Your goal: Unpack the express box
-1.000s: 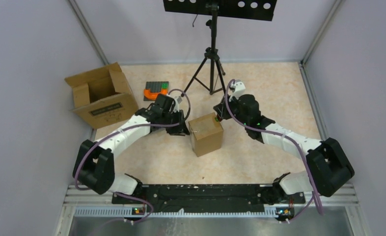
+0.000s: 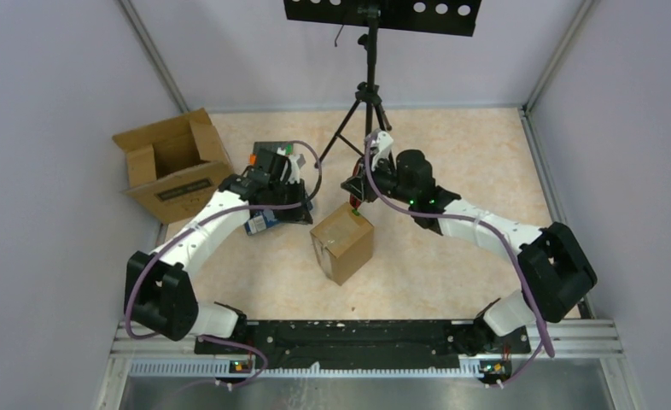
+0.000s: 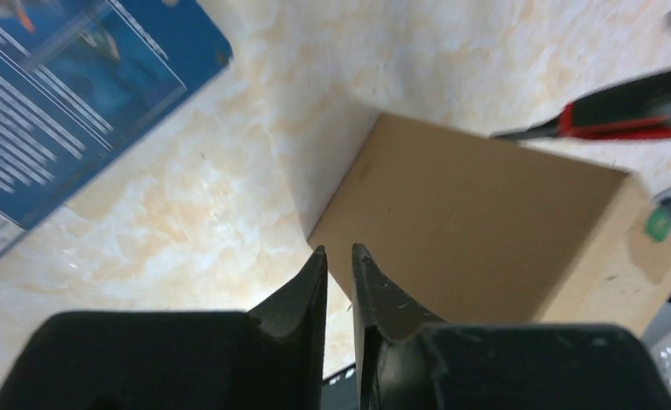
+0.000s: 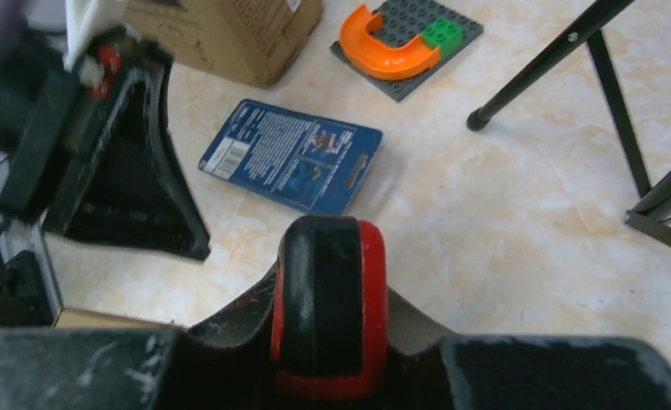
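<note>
A closed cardboard box (image 2: pixel 341 243) with tape on top stands at the table's middle, also filling the right of the left wrist view (image 3: pixel 460 213). My right gripper (image 2: pixel 358 184) is shut on a red-and-black box cutter, held just above the box's back right corner; its thin dark tip reaches to the box edge in the left wrist view. My left gripper is above and left of the box, its fingertips a narrow gap apart, nothing visible between them.
An open empty box (image 2: pixel 178 201) sits at the back left. A blue printed package (image 4: pixel 289 154) and a grey plate with orange and green pieces (image 4: pixel 400 55) lie behind the left arm. A black tripod (image 2: pixel 368 94) stands at the back. The front right table is clear.
My right gripper has moved left and up with the cutter. The box has shifted slightly left and toward the front. My left gripper has moved about near the box's left side.
</note>
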